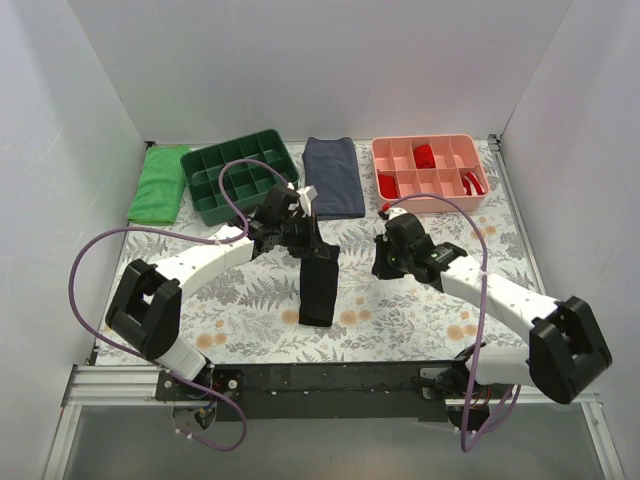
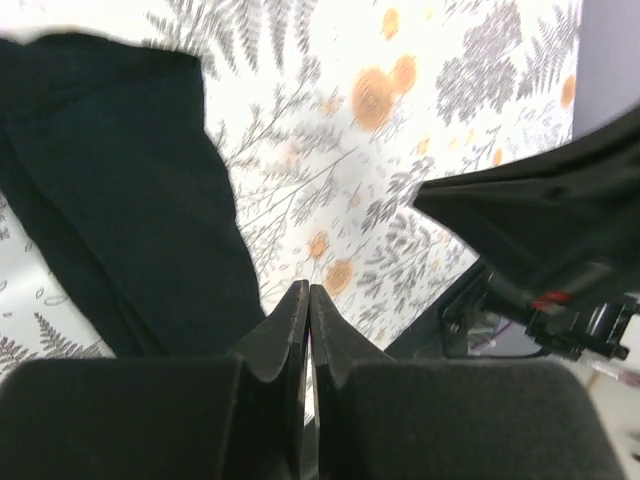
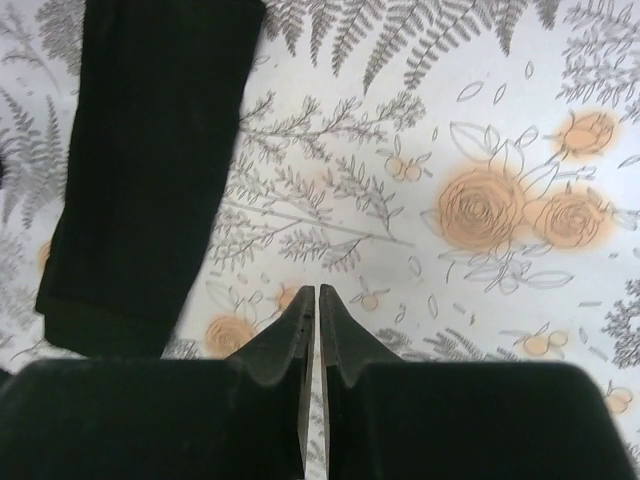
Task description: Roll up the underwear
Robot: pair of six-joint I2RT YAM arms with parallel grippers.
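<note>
The black underwear [image 1: 318,295] lies folded into a long narrow strip on the floral mat, left of centre; it shows in both wrist views [image 2: 130,180] [image 3: 150,160]. My left gripper [image 1: 312,240] is above its upper end, shut with nothing visible between its fingers. My right gripper [image 1: 382,265] is to the right of the underwear, over bare mat, also shut with nothing visible between the fingers.
A green divided box [image 1: 230,160], a green cloth [image 1: 155,185] and a dark grey cloth [image 1: 332,175] lie along the back. A pink divided box [image 1: 440,190] with red items stands at the back right. The right of the mat is clear.
</note>
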